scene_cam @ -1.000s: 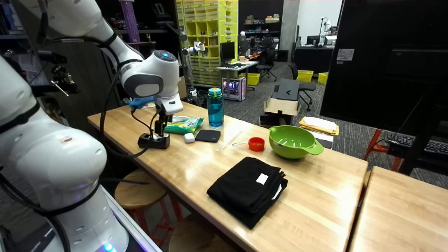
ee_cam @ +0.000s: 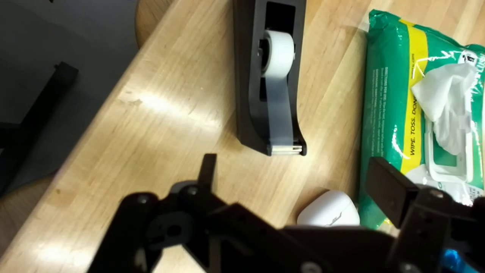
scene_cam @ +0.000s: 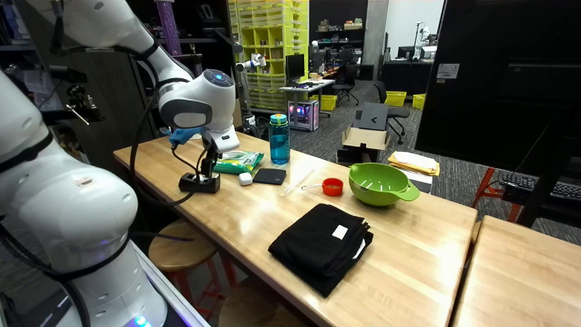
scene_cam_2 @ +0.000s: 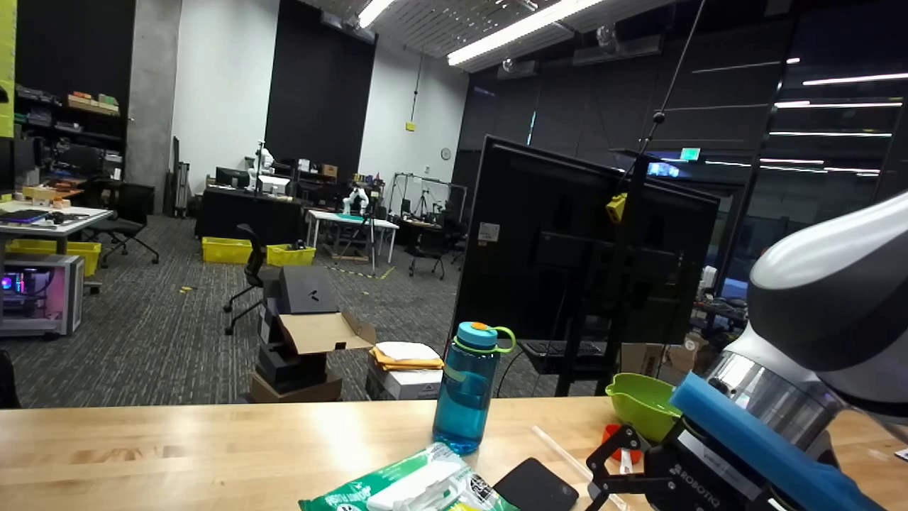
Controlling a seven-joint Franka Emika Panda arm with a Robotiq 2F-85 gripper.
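My gripper stands open above the table, with wide space between its two fingers and nothing held. In the wrist view, a black tape dispenser (ee_cam: 247, 100) with a white tape roll (ee_cam: 279, 54) lies ahead of the fingers, near the table's edge. A small white case (ee_cam: 330, 210) rests on the table, partly hidden behind the gripper's body. Beside it is a green wipes pack (ee_cam: 386, 109), a wipe sticking out; the right finger (ee_cam: 391, 191) overlaps its near end in this view. Whether they touch, I cannot tell.
A black flat item (scene_cam: 270, 176), a blue bottle (scene_cam: 279, 141), a red cup (scene_cam: 332, 187) and a green bowl (scene_cam: 378, 184) stand farther along the table. Folded black cloth (scene_cam: 321, 242) lies toward the front. Bare wood surrounds the cloth.
In exterior view 1 the arm's wrist has shifted slightly right and down. The objects on the table look unmoved.
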